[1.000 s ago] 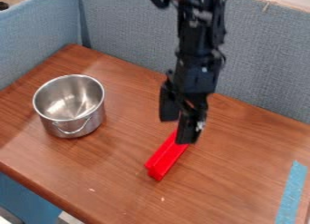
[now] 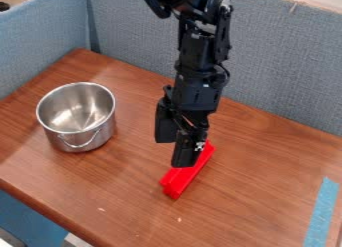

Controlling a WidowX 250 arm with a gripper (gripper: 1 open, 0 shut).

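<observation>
My black gripper [image 2: 181, 141] hangs low at the centre, its fingers over the upper part of a red bar [image 2: 182, 177] lying diagonally on the wooden table. Whether it is open or shut on the bar is hard to tell from this view. A steel pot [image 2: 76, 117] stands to the left of it.
Padded blue-grey walls [image 2: 281, 61] line the back and left. A light blue strip [image 2: 321, 211] lies at the right edge of the table [image 2: 261, 181]. The wood between bar and strip is clear.
My gripper has come down toward the red bar and shifted a little to the left. The bar and pot look unmoved.
</observation>
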